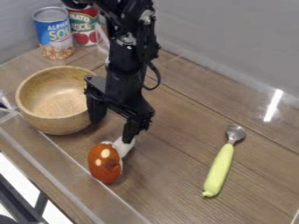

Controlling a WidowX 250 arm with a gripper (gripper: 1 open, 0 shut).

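A black robot gripper (117, 109) reaches down over the middle of the table (187, 114), just above a small toy with an orange-red body (105, 162) and a white end. Whether its fingers are open or shut, or touch the toy's white end, I cannot tell. A tan bowl (41, 101) sits to the left of the gripper. A utensil with a pale yellow-green handle (219, 167) and a metal head lies at the right.
At the back left stand a blue-labelled can (54, 33) and a red can (84, 24). A grey wall bounds the back. The table's right half is mostly clear apart from the utensil.
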